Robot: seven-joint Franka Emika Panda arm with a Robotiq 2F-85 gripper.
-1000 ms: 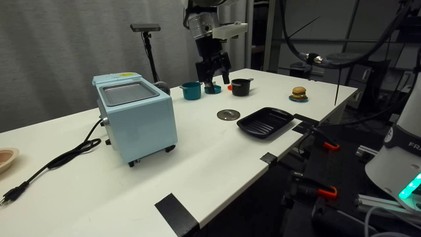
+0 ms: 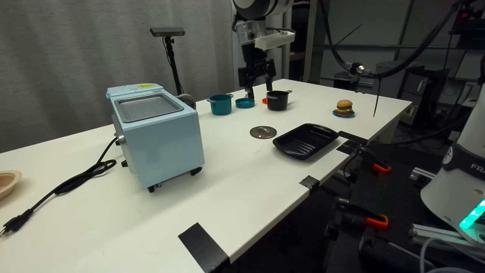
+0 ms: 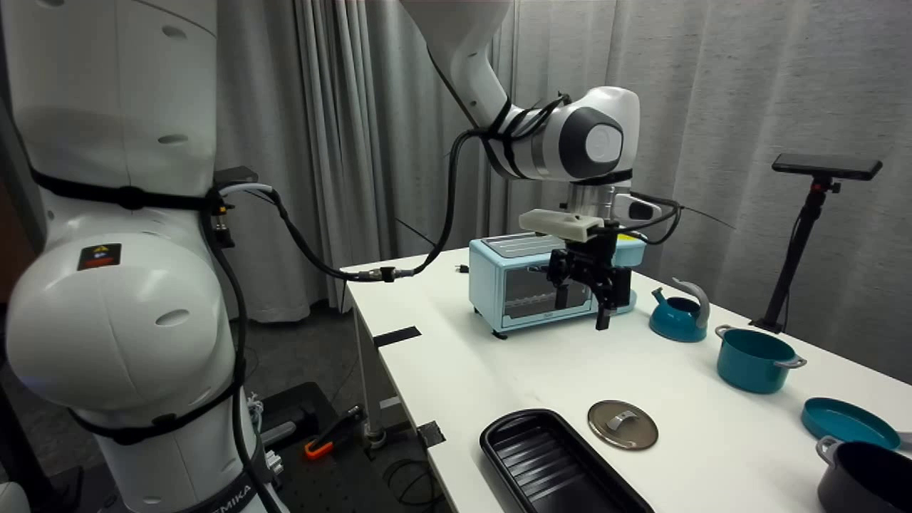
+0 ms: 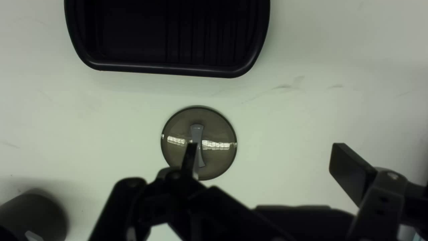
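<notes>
My gripper (image 3: 582, 309) hangs above the white table, fingers spread and nothing between them. In the wrist view the round smoky lid (image 4: 219, 158) with its grey handle lies flat on the table. One of my fingers (image 4: 189, 156) overlaps the handle in that view, while the other stands well off to the right; the lid is below, not touched. Exterior view 2 shows the same lid (image 3: 630, 434) behind the black ridged tray (image 3: 547, 413). The tray's rim (image 4: 168, 69) also shows at the top of the wrist view.
A light blue toaster oven (image 2: 163, 145) stands on the table. Toward the back are a teal pot (image 3: 752, 363), a teal kettle (image 3: 680, 320), a teal pan (image 3: 846, 423) and a black pot (image 2: 277, 101). A toy burger (image 2: 344, 107) sits farther right. Bare tabletop surrounds the lid.
In exterior view 1 my gripper has shifted right, and its tilt has straightened toward vertical. The lid, tray and cookware are where they were.
</notes>
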